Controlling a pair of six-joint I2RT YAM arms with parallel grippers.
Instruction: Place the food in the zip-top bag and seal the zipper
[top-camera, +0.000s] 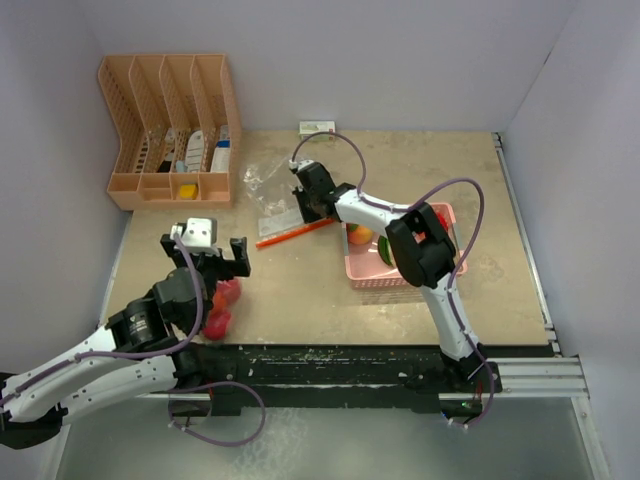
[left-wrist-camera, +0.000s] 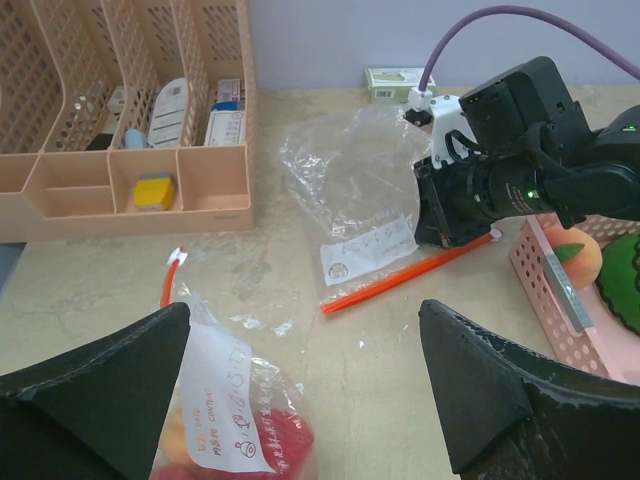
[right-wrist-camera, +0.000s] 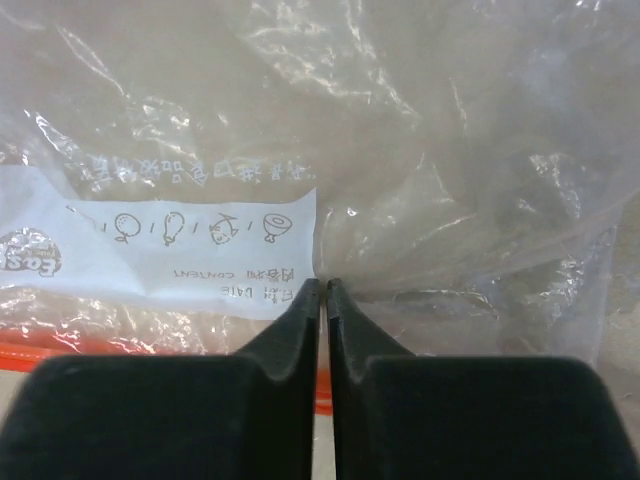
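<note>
An empty clear zip bag (left-wrist-camera: 345, 170) lies flat at the back middle, its orange zipper (left-wrist-camera: 400, 276) facing the front. Over its right part my right gripper is shut, with its fingertips against the film beside the white label (right-wrist-camera: 190, 245); whether a fold of film is caught between them cannot be told. A second clear bag (left-wrist-camera: 270, 395), holding red and orange food, lies at the front left. Near that bag my left gripper stands open above the table with nothing between its fingers. Toy food (top-camera: 360, 235) sits in the pink basket on the right.
The pink basket (top-camera: 385, 282) stands under the right forearm. At the back left is a peach-coloured organizer (top-camera: 150, 190) with several small items. A small green and white box (top-camera: 317, 128) rests by the back wall. The front middle of the table is clear.
</note>
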